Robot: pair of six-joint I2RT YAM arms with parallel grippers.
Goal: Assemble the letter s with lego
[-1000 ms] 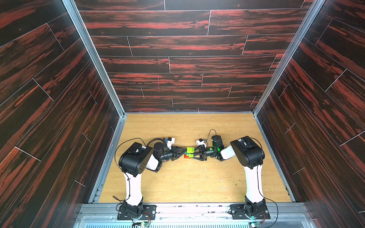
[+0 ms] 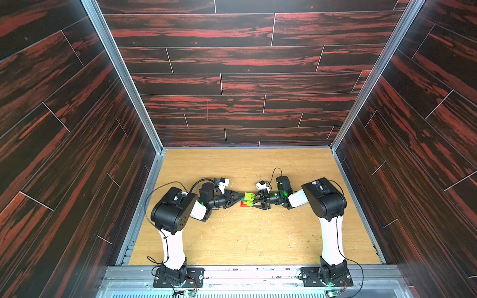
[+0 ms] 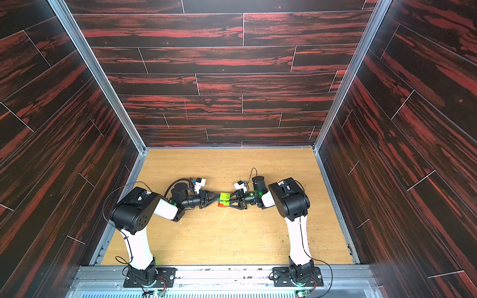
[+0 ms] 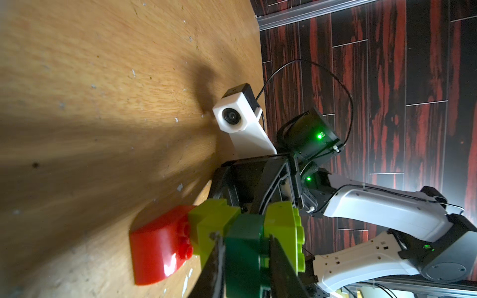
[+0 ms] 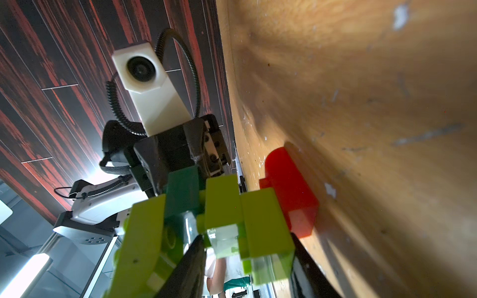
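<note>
A stacked lego build is held between both grippers near the middle of the table. In the left wrist view, my left gripper is shut on its dark green brick [image 4: 243,243]. A lime studded brick [image 4: 283,231] joins that brick's upper side, and a red rounded brick [image 4: 159,245] is at the other end, close to the wood. From the opposite side, my right gripper is shut on lime bricks [image 5: 265,223], between the dark green brick and the red brick [image 5: 290,191]. Whether every joint is fully pressed together, I cannot tell.
The wooden table [image 2: 238,238] is bare around the build, with only small white specks on it. The arms face each other closely. A wrist camera [image 4: 236,116] on the right arm stands just beyond the bricks.
My left arm's elbow has shifted slightly left, and the top lime brick looks slightly turned. The right arm looks still. Both grippers keep hold of the build.
</note>
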